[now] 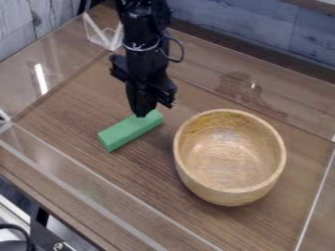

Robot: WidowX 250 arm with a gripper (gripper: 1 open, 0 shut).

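Observation:
A black robot arm reaches down from the top centre of the camera view, its gripper (141, 106) hanging just above a green rectangular block (128, 130) on the wooden table. The gripper looks shut, and nothing shows between its fingers, though the tips are small and dark. The block lies at a diagonal, left of a large light wooden bowl (228, 147), which is empty.
The table (78, 176) has free room at the front left and along the back right. Clear plastic pieces stand at the left edge. A blue and grey wall runs along the back.

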